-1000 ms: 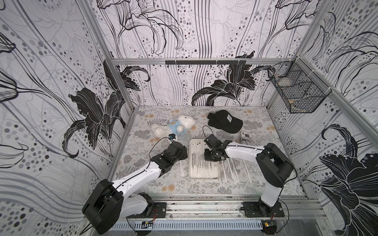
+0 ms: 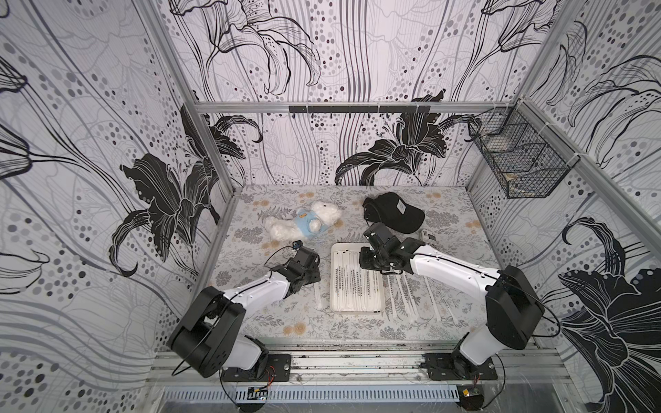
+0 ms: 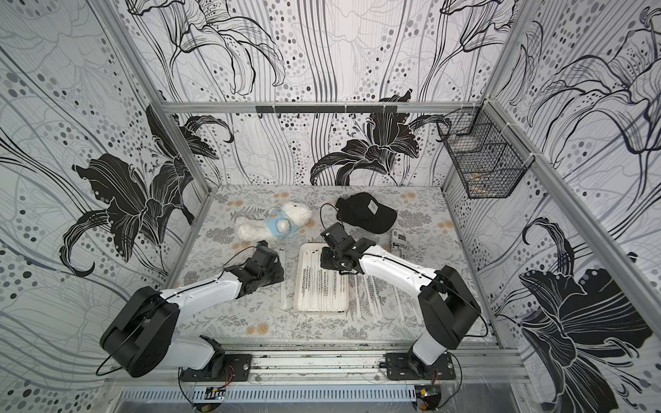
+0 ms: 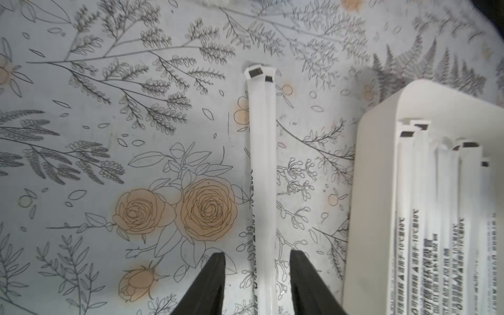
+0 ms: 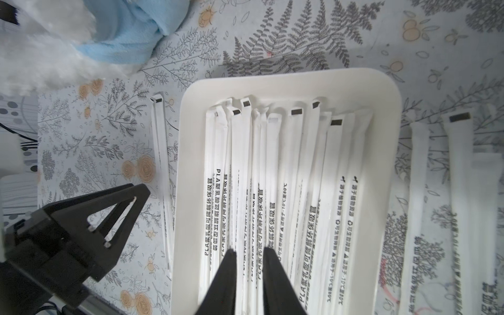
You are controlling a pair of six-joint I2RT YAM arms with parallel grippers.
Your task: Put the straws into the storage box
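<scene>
The white storage box (image 5: 386, 183) holds several wrapped straws lying side by side along its length. A single wrapped straw (image 4: 262, 141) lies on the table left of the box. Above that straw my left gripper stands partly open, a fingertip to either side in the left wrist view, with nothing visibly gripped. Over the box is my right gripper, its fingertips slightly apart and no straw seen held between them. Right of the box lie several more wrapped straws (image 5: 462, 183) on the table.
A white plush toy in blue (image 2: 310, 221) and a black cap (image 2: 396, 212) lie behind the box. Near the cap stands a small labelled item (image 2: 428, 238). A wire basket (image 2: 523, 158) hangs at upper right. The front left tabletop is clear.
Both arms have shifted: the left gripper has moved slightly left, its arm folding in; the right gripper has moved up and a little right, its elbow swinging outward to the right.
</scene>
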